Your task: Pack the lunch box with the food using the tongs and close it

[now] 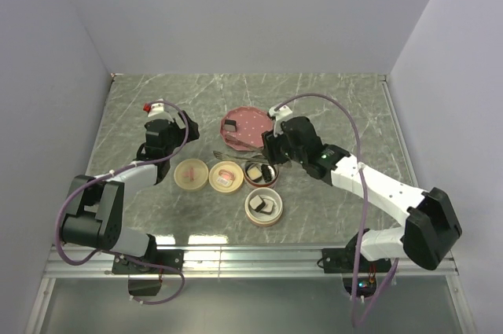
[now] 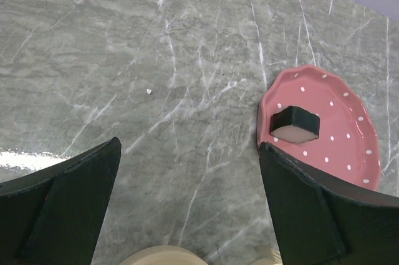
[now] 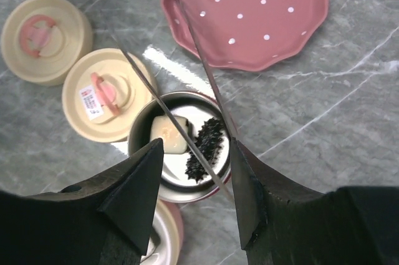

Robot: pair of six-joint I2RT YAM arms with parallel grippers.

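Note:
In the top view my right gripper (image 1: 275, 145), part open and not holding them, is above metal tongs (image 3: 202, 159) over the steel container (image 3: 179, 189), which holds a pale block (image 3: 163, 131) and dark shreds (image 3: 202, 149). The tongs point left toward the pink scalloped plate (image 3: 262, 9), which carries a dark-sided block (image 2: 295, 125). My left gripper (image 1: 185, 122) stands open at the left, empty, above bare table.
Two cream lids (image 1: 191, 175) (image 1: 226, 177) lie left of the steel container. A round container (image 1: 263, 219) with blocks sits nearer the front edge. The table's back and right are clear.

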